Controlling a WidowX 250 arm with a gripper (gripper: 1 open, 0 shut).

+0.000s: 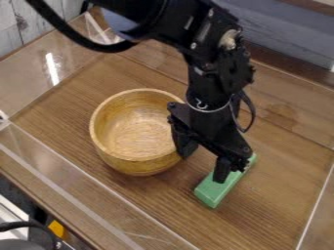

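Note:
The black gripper (209, 151) hangs open over the table, above and a little left of a flat green block (220, 189) lying on the wood to the right of the bowl. A round yellow bowl (120, 132) sits on the left, its right side partly behind the gripper. The upper end of the green block is partly hidden by the gripper.
The wooden table (78, 205) has free room in front, at the left and at the right. A pale wall or ledge runs along the back, and the edges of a clear plastic panel cross the front left.

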